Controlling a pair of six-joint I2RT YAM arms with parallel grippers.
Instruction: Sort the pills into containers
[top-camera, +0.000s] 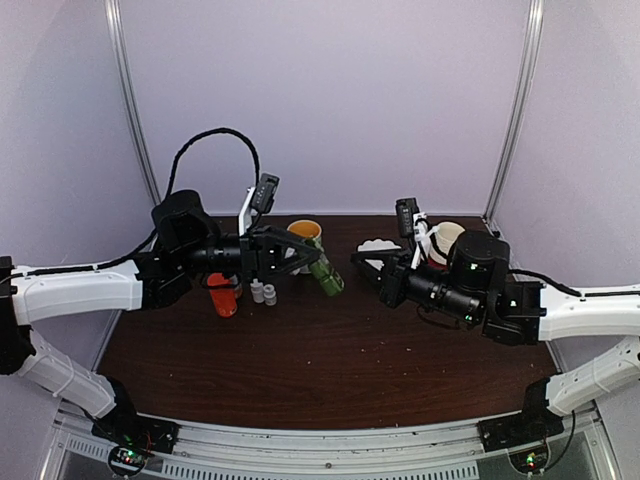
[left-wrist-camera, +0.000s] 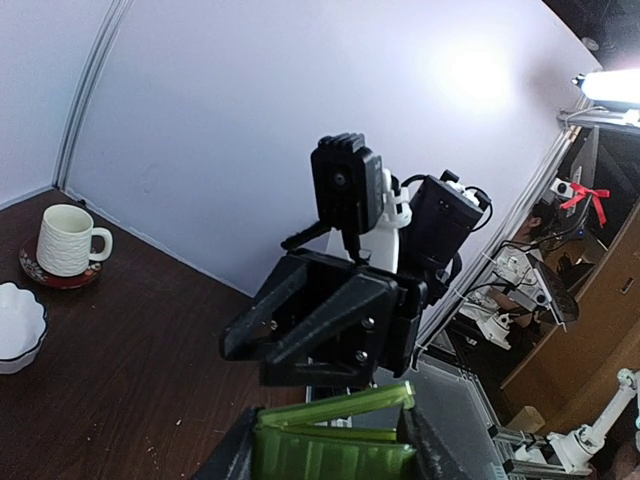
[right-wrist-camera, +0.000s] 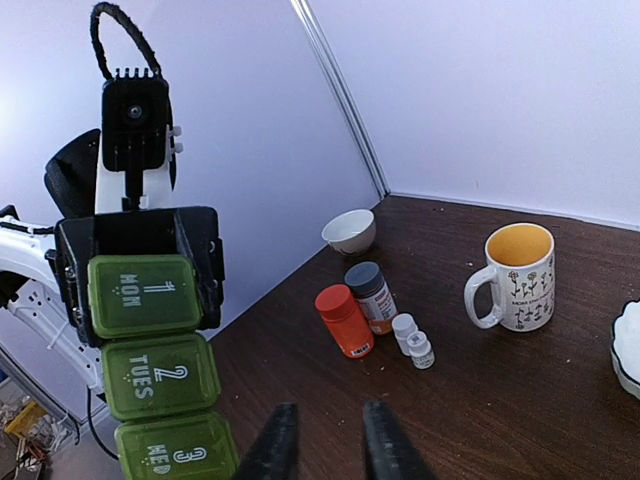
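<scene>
My left gripper (top-camera: 308, 254) is shut on a green pill organizer (top-camera: 327, 276), held above the table at the centre. In the right wrist view its MON lid (right-wrist-camera: 146, 295), TUES lid (right-wrist-camera: 160, 376) and WED lid (right-wrist-camera: 178, 448) face me, and these look closed. From the left wrist, the organizer's end (left-wrist-camera: 330, 455) shows with a thin green flap tilted up. To the right of the organizer, apart from it, is my right gripper (top-camera: 358, 270); its fingertips (right-wrist-camera: 281, 420) are spread with nothing between them. Pill bottles include a red one (right-wrist-camera: 345, 322), a dark-capped one (right-wrist-camera: 371, 298) and small white ones (right-wrist-camera: 420, 352).
Behind the organizer stands a flowered mug (right-wrist-camera: 526, 290). A white mug (left-wrist-camera: 68, 240) sits on a saucer at the back right, near a scalloped white dish (left-wrist-camera: 18, 325). A white bowl (right-wrist-camera: 350, 232) is at the far left. The table's front half (top-camera: 330, 365) is clear.
</scene>
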